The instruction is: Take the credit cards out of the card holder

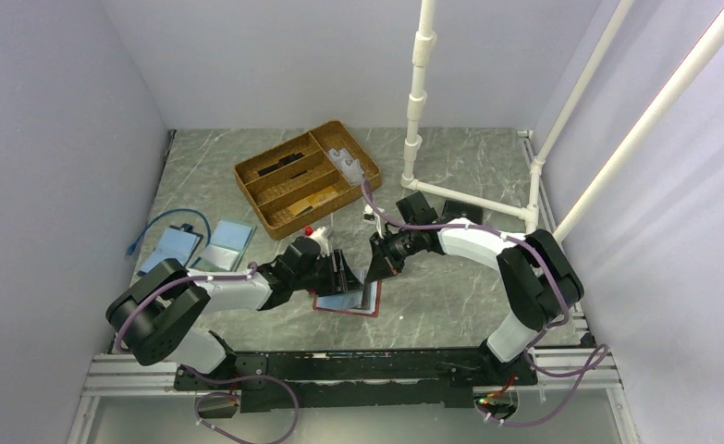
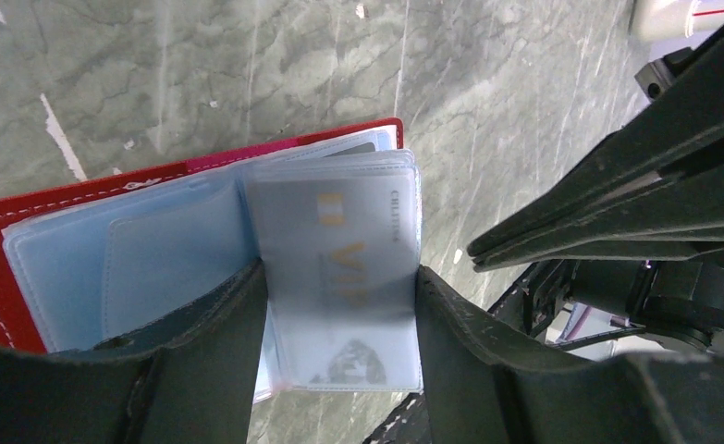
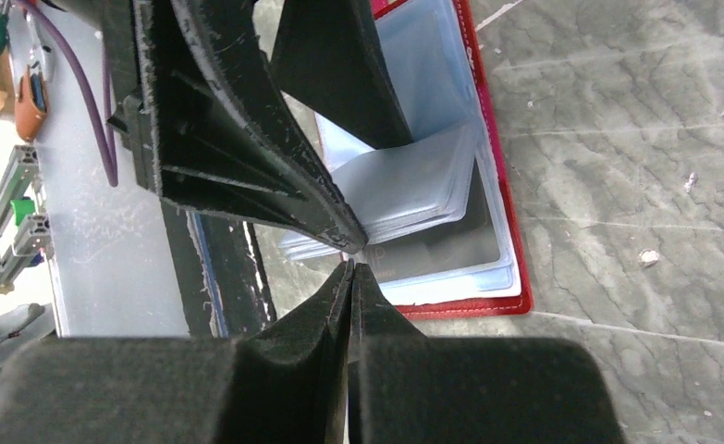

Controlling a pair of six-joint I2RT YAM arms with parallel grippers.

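The red card holder (image 1: 374,310) with clear-blue sleeves (image 2: 154,240) lies on the marble table. My left gripper straddles a stack of card sleeves (image 2: 332,240), lifting it at a slant; a VIP card shows through the plastic. In the right wrist view a dark card (image 3: 432,250) lies under the raised sleeves. My right gripper is shut, its tips at the holder's edge beside the raised stack and close to the left gripper's fingers.
A wooden organizer (image 1: 275,185) stands at the back, two other blue holders (image 1: 233,239) and a blue cable lie at left, and a white pipe frame (image 1: 469,199) stands at right. The table's front right is clear.
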